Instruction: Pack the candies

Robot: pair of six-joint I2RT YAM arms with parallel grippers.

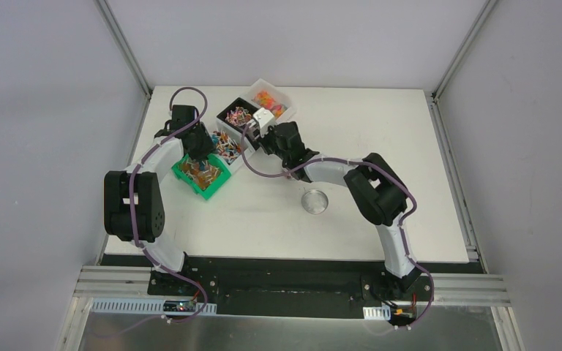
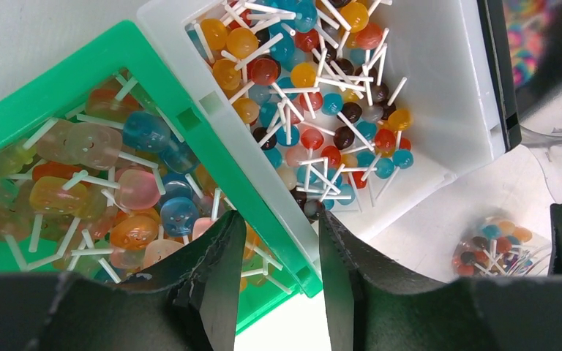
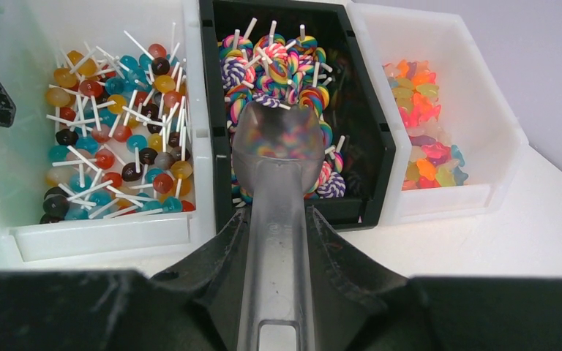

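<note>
My right gripper is shut on the handle of a clear scoop (image 3: 274, 248). The scoop's bowl is over the black bin (image 3: 340, 212) of swirly lollipops, and colour shows through it. My left gripper stands at the side-by-side walls of the green bin (image 2: 212, 168) and a white bin (image 2: 468, 131). Its fingers lie either side of those two rims; whether they press on them is unclear. The green bin holds large translucent lollipops, the white one small round lollipops. At lower right in the left wrist view is a clear jar (image 2: 494, 248) with small lollipops inside.
Another white bin (image 3: 476, 197) holding gummies adjoins the black bin. A round metallic-looking lid (image 1: 315, 202) lies on the table (image 1: 388, 161). The table's right side and front are clear.
</note>
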